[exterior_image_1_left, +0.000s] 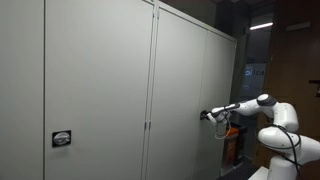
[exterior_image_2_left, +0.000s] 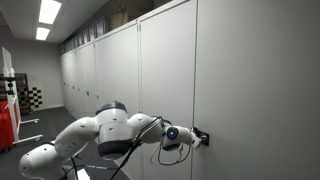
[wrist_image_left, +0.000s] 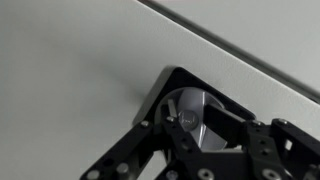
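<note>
A dark latch plate (wrist_image_left: 178, 80) with a round silver turn handle (wrist_image_left: 188, 120) is set in the tall grey cabinet door (wrist_image_left: 60, 90). My gripper reaches the handle and is shut on it, its dark fingers (wrist_image_left: 226, 125) on either side of the raised grip and hiding part of it. In exterior view 2 the gripper (exterior_image_2_left: 198, 138) meets the black latch plate (exterior_image_2_left: 204, 137) close to a door seam. Exterior view 1 shows the gripper (exterior_image_1_left: 208, 115) against the far cabinet door (exterior_image_1_left: 185, 80), which looks closed and flush.
Another latch (exterior_image_1_left: 62, 138) sits on the nearer cabinet door, away from the arm. A wooden surface (exterior_image_1_left: 290, 70) rises behind the robot's base. Cables (exterior_image_2_left: 160, 150) hang loosely at the arm. An open aisle (exterior_image_2_left: 40, 120) runs along the cabinets.
</note>
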